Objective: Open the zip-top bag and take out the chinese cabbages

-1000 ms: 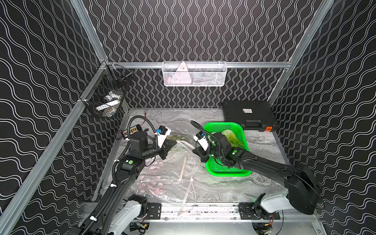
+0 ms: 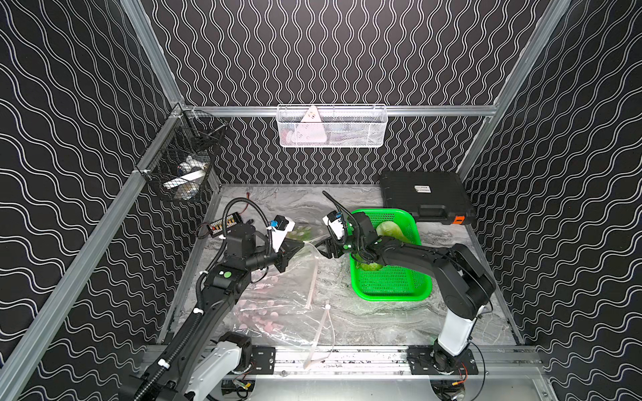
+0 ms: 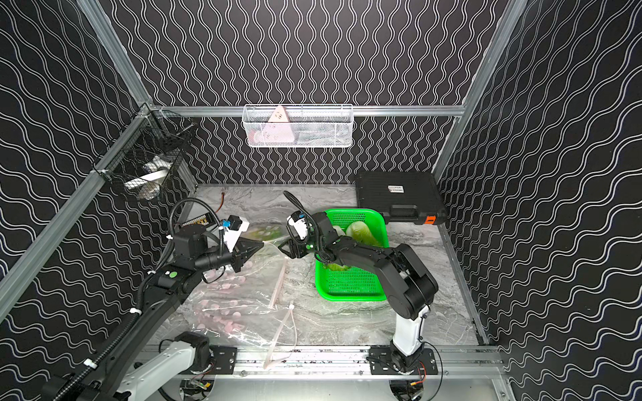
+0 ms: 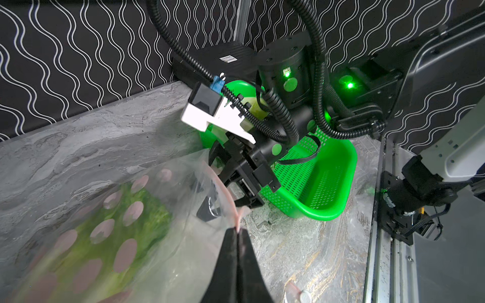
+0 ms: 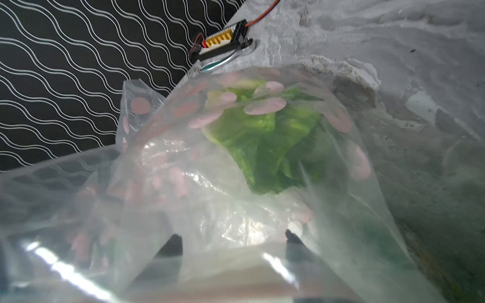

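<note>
A clear zip bag with pink dots (image 4: 70,237) holds green leafy cabbage (image 5: 272,146), seen through the plastic. My left gripper is shut on the bag's pale top edge, holding it up. My right gripper stands part open at the bag, its fingertips seen through the plastic; whether anything is between them is unclear. Pale green cabbages (image 3: 359,232) lie in the green basket (image 3: 351,294), partly hidden under the right arm.
A black case (image 2: 424,193) is at the back right. More clear bags with zip strips (image 2: 321,334) lie at the front. A small electronic board (image 5: 217,43) with wires is at the left. Wire baskets (image 2: 331,133) hang on the walls.
The right arm has swung and its gripper has moved left and toward the back, closer to the held bag. The left gripper has shifted slightly, still at the bag's edge.
</note>
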